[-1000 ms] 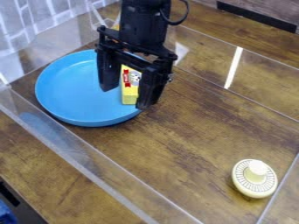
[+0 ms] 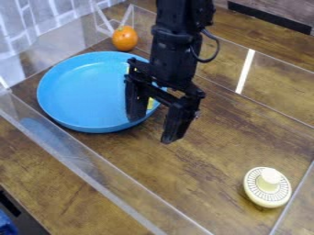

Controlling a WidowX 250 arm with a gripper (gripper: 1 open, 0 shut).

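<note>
My black gripper [image 2: 160, 112] is low over the wooden surface at the right side of a blue plate [image 2: 72, 92], its fingers spread open. A yellow object [image 2: 151, 103] sits on the plate behind the gripper, mostly hidden by it. I cannot tell whether the fingers touch it.
An orange round fruit [image 2: 124, 39] sits at the back left. A cream disc with a raised centre [image 2: 267, 187] lies at the front right. Clear walls edge the wooden surface [image 2: 208, 174], whose middle right is free.
My gripper has moved right and lower, toward the front of the plate's right side, and now covers more of the yellow object.
</note>
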